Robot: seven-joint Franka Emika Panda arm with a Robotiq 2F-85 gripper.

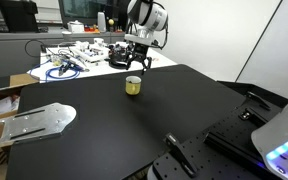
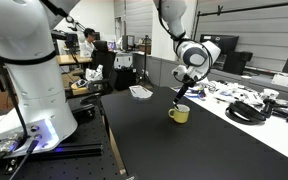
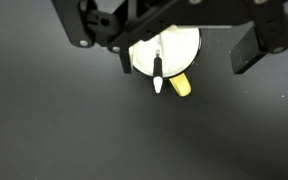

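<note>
A yellow mug stands upright on the dark table, and the same mug shows in exterior view 2 below the arm. My gripper hangs above it, apart from it, with its fingers open. From the wrist, the white inside of the mug is partly covered by the gripper's body, and its yellow handle points toward the lower right. A thin black-and-white stick crosses the mug's rim; whether it rests inside cannot be told. No object shows gripped between the fingers.
A metal plate lies at the table's left in exterior view 1. Blue cables and other clutter lie at the back. Around the mug, the dark table is largely bare.
</note>
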